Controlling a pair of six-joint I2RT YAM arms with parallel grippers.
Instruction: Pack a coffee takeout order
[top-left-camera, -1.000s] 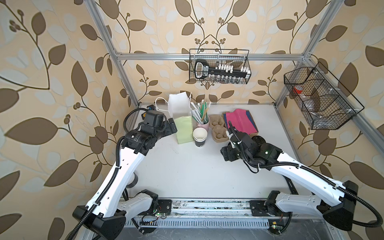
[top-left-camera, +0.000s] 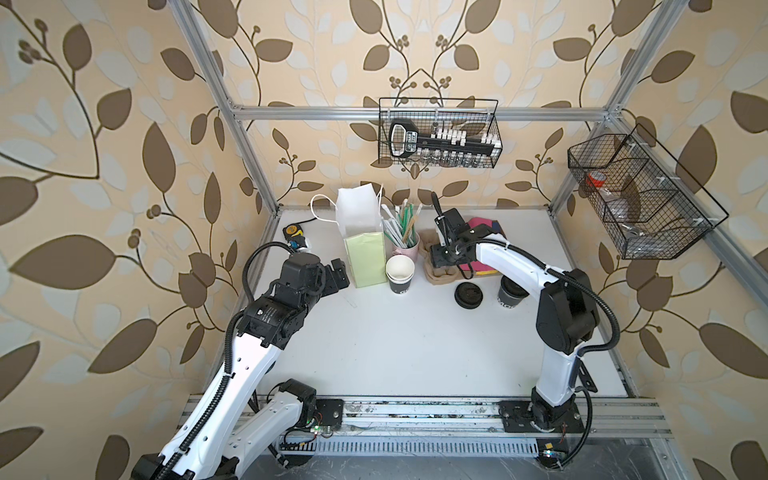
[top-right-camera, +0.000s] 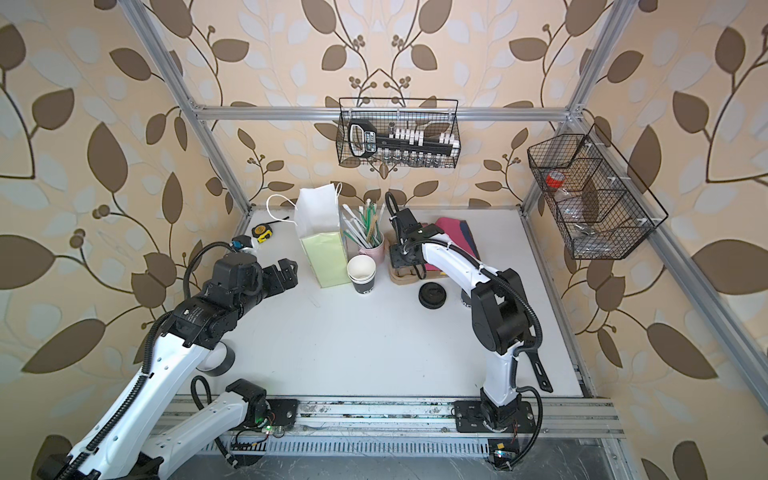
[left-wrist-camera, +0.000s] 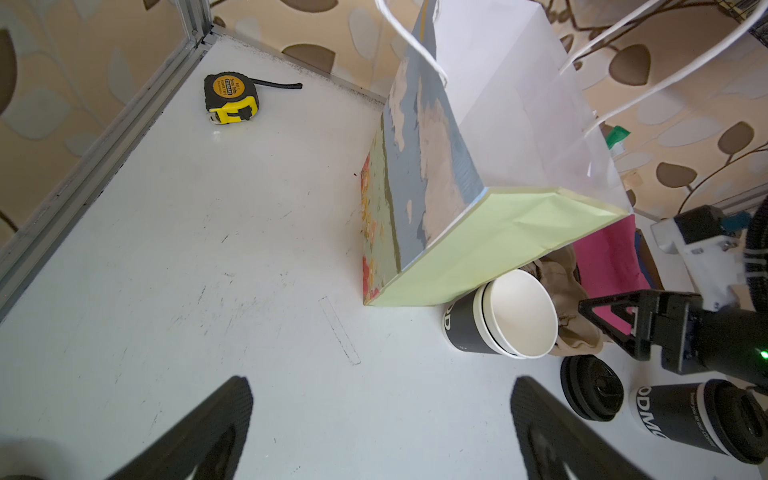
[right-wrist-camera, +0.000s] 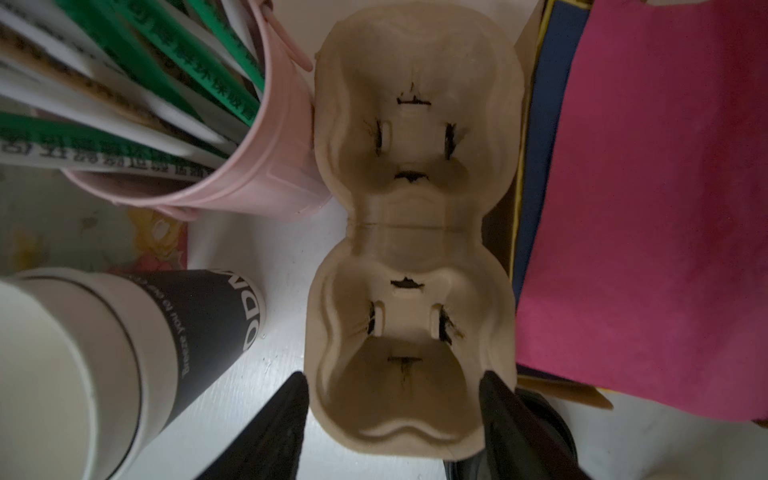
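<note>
The brown cardboard cup carrier (right-wrist-camera: 412, 232) lies on the table beneath my right gripper, whose fingers stand apart around its near end with nothing gripped. To its left are stacked white-rimmed cups (top-left-camera: 399, 272); a black lid (top-left-camera: 469, 295) lies just in front. A lidded black cup (left-wrist-camera: 692, 416) stands further right. The pale green paper bag (top-left-camera: 365, 248) stands upright and open-topped at the back. My left gripper is open and empty, over the table left of the bag.
A pink bucket of straws (right-wrist-camera: 272, 152) touches the carrier's left side. Right of the carrier, a pink cloth (right-wrist-camera: 640, 216) lies over a box. A tape measure (left-wrist-camera: 232, 97) rests at the back left. The table's front middle is bare.
My right arm has swung back from the middle of the table to over the carrier, uncovering the black lid. The left arm has shifted slightly leftward.
</note>
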